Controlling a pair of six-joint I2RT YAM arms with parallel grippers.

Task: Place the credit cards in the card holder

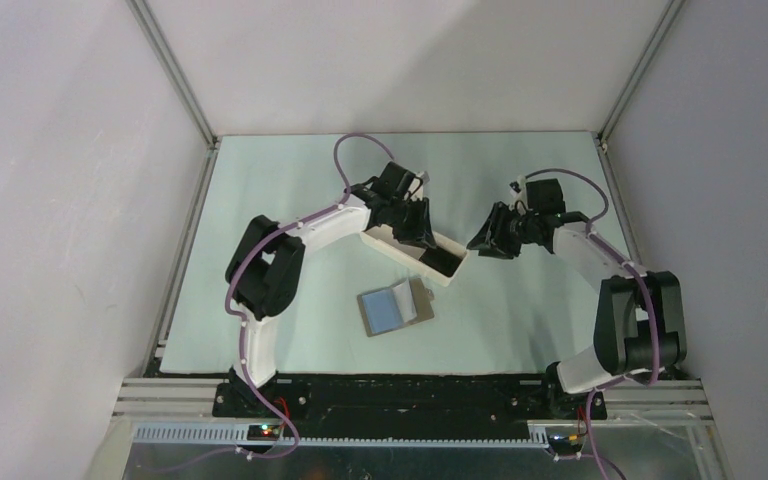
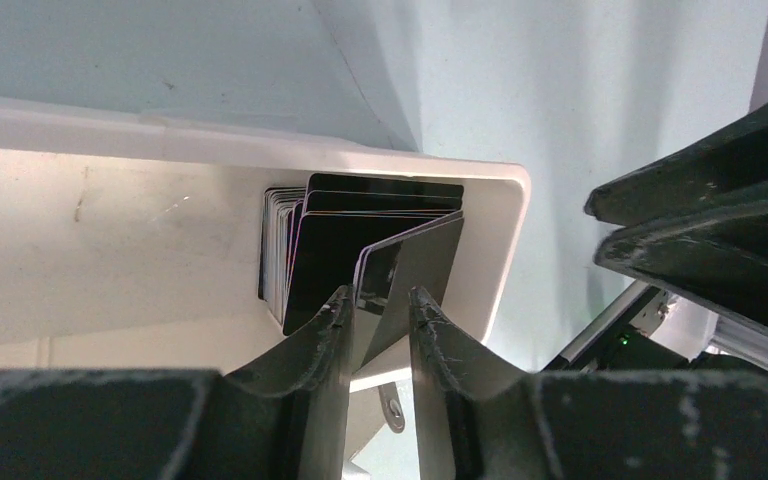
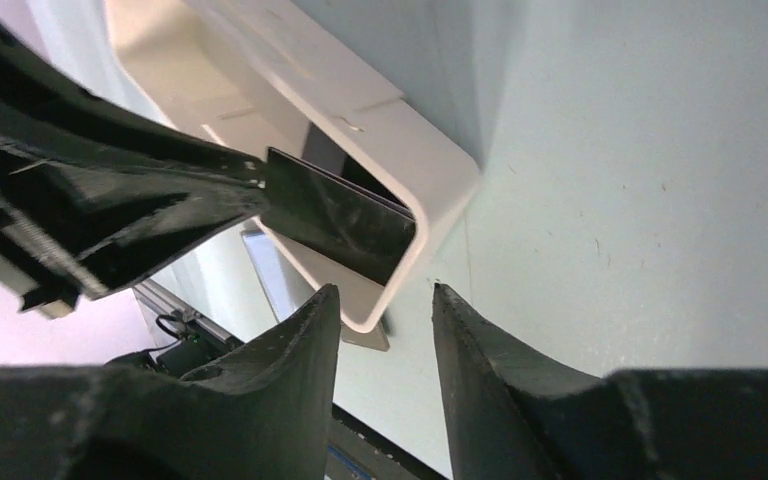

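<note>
A white tray (image 1: 400,258) holds a stack of dark cards (image 2: 330,260) at its right end. In front of the stack, a loose dark card (image 2: 428,262) leans at an angle. Over the tray, my left gripper has its fingertips apart, straddling the leaning card's near part; the right wrist view shows a fingertip at that card's upper corner. Just right of the tray, my right gripper (image 1: 474,250) is part open, with the tray's end corner showing between its fingers. The card holder (image 1: 390,306) lies opened flat in front of the tray, with blue and clear panels.
The tray's end wall (image 3: 445,205) stands close to my right gripper. A metal snap tab (image 2: 392,408) on the holder lies just beyond the tray wall. The tabletop (image 1: 500,320) is free at the front right.
</note>
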